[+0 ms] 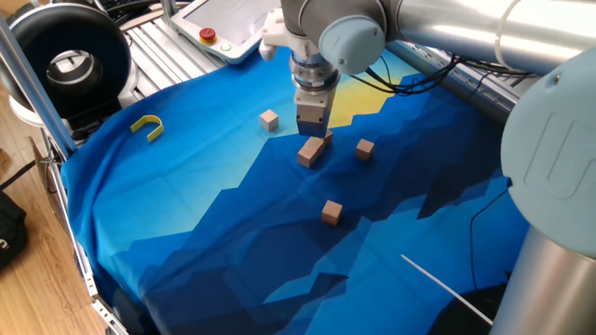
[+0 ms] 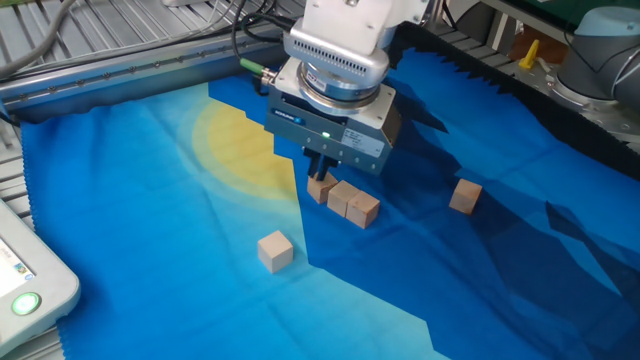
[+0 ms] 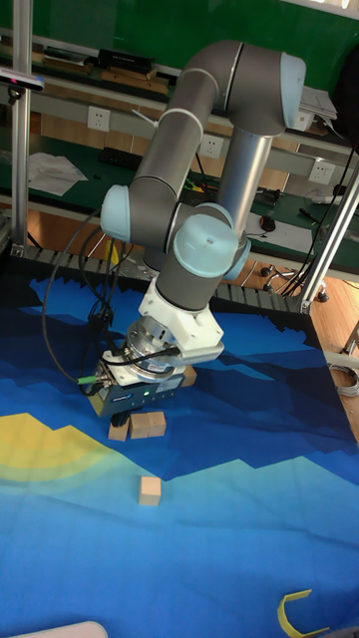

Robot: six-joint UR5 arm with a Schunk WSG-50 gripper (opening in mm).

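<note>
My gripper [image 2: 318, 176] points down, its dark fingers at the top of a small wooden block [image 2: 320, 190]. Whether they are apart, or closed on that block, is too small to make out. Right beside this block, two more wooden blocks [image 2: 353, 204] sit against each other in a row. A pale wooden block [image 2: 275, 252] lies alone on the light part of the cloth, and another block [image 2: 466, 197] stands apart on the dark part. In the first exterior view, the gripper's body hides the fingers; one more separate block [image 1: 365, 149] shows to its right.
A blue patterned cloth [image 1: 205, 177] covers the table, with wide free room on its left. On it lies a yellow curved piece [image 1: 147, 127], and a thin white stick [image 1: 445, 288] juts out from my arm above it. A teach pendant [image 1: 223, 26] with a red button rests at the back edge.
</note>
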